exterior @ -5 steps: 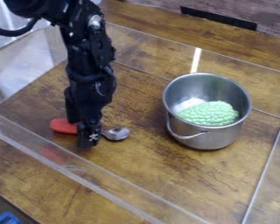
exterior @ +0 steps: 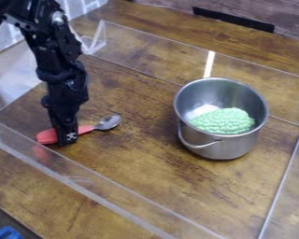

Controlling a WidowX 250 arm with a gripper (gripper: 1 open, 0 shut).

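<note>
My black gripper (exterior: 63,126) is low over the wooden table at the left, its fingertips down at a spoon with a red handle (exterior: 49,134). It appears shut on that handle. The spoon's metal bowl (exterior: 108,121) points right. A steel pot (exterior: 220,145) stands on the right, holding a green bumpy object (exterior: 223,119) and something white.
The table (exterior: 152,187) is clear in front of and behind the pot. Clear panels edge the workspace at left, front and right. A blue object (exterior: 3,233) shows at the bottom left corner.
My gripper has moved left, and the spoon has shifted left with it, its bowl a little higher in the picture.
</note>
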